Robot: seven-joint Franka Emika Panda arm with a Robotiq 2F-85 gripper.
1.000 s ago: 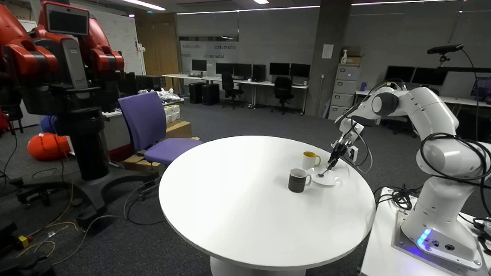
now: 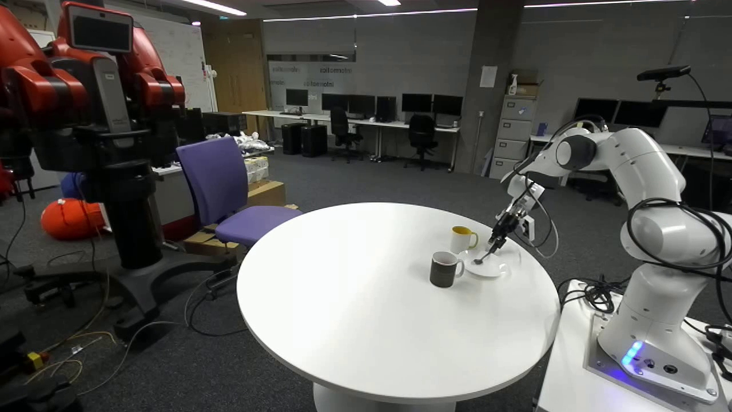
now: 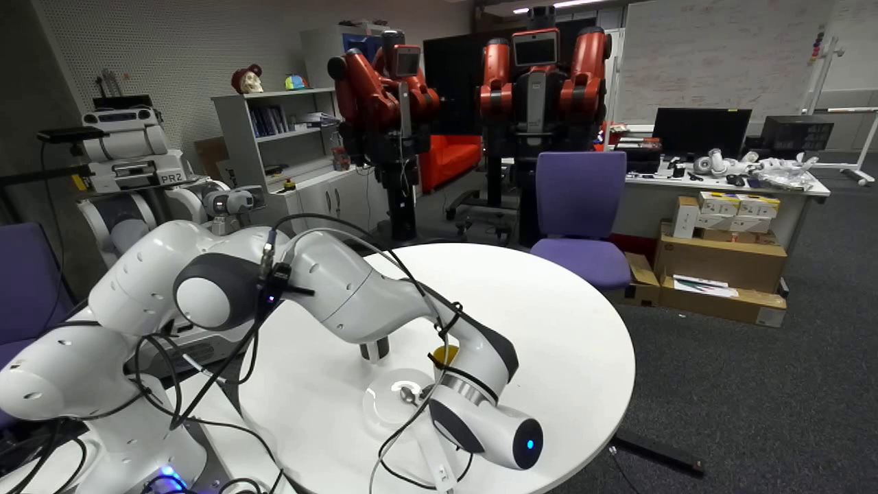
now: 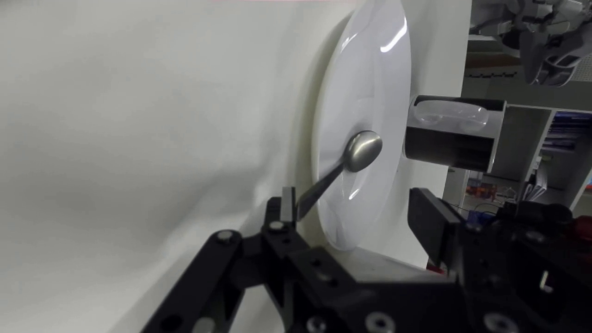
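A metal spoon (image 4: 363,150) lies with its bowl over the white plate (image 4: 363,83). Its handle runs out past the plate's rim to the left finger (image 4: 288,205) of my gripper. The right finger (image 4: 427,227) stands well apart from it, so the fingers are partly open and the handle is not pinched between them. Whether the handle touches the left finger I cannot tell. In exterior view 1 the gripper reaches down at the plate's far right side, and the spoon (image 2: 478,261) shows small and dark there.
A black-and-white mug (image 2: 442,270) stands just left of the plate. Behind the plate is a white mug with a yellow inside (image 2: 462,239), close to the gripper. The left and front of the round white table (image 2: 343,288) are clear.
The arm looks almost unmoved, with only a very slight shift at the wrist. Mugs, plate and spoon appear in the same places.
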